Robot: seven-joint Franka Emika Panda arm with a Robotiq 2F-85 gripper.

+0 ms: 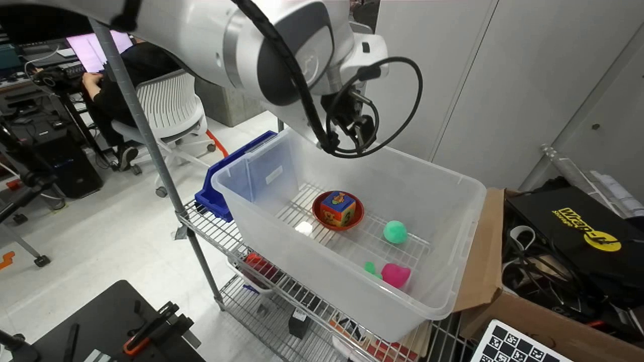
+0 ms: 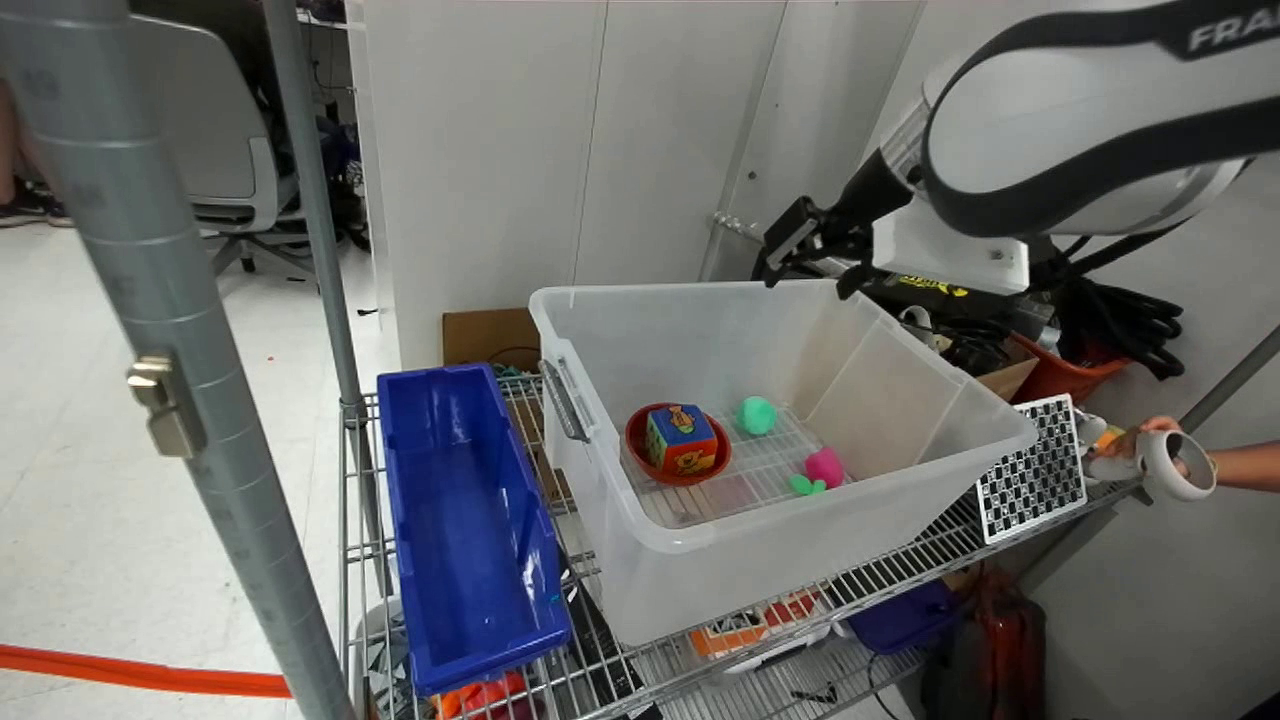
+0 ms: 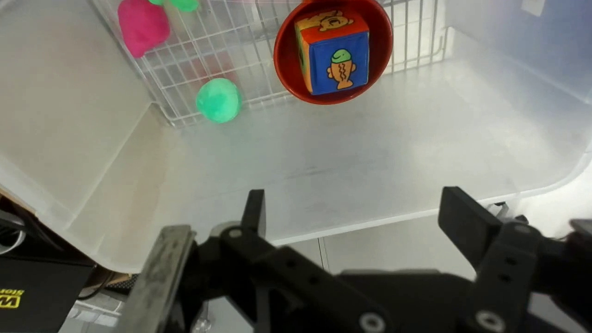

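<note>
My gripper is open, its two dark fingers wide apart with nothing between them. It hangs above the clear bin's far side; in the second exterior view the gripper is by the rim of the clear bin. Inside the bin a picture cube rests in a red bowl. A green ball lies apart from the bowl. Close to the bin's end is a pink toy with green parts beside it. In the wrist view the cube lies beyond my fingers.
A blue bin, empty inside, stands alongside on the wire shelf. At the other end are a cardboard box with cables and a checkered board. A person's hand holds a white controller nearby.
</note>
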